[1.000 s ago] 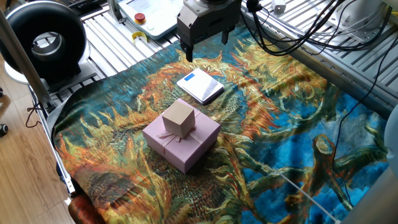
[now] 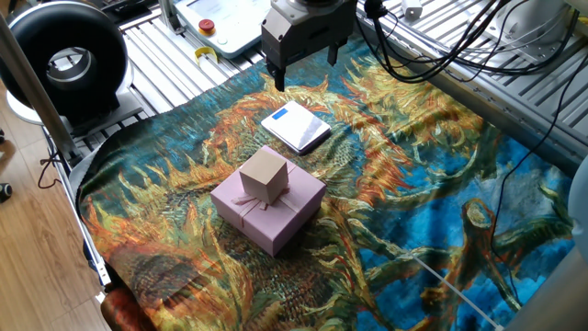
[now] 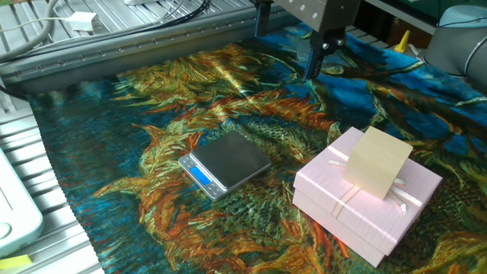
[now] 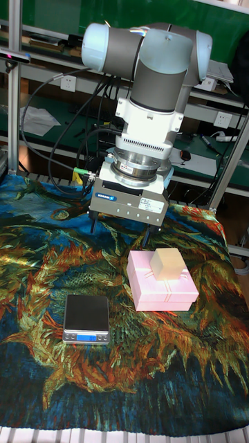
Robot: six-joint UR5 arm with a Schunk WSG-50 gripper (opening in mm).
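A plain tan cube (image 2: 264, 176) rests on the lid of a pink gift box (image 2: 285, 221) tied with a ribbon. Beside that box, apart from it, a small digital scale (image 3: 228, 161) lies flat with an empty dark plate and a lit blue display. My gripper (image 4: 120, 228) hangs above the cloth, behind the scale and the box as the third exterior view shows them. Its two fingers (image 3: 313, 64), stand wide apart with nothing between them. In the first exterior view the gripper (image 2: 308, 72) is at the top, clear of every object.
A patterned cloth (image 2: 165, 175) covers the table, with bare room left and right of the objects. A red emergency button (image 2: 207, 27) sits on a pale panel at the back. Black cables (image 2: 395, 69) hang near the arm. A black ring-shaped object (image 2: 101, 55) stands far left.
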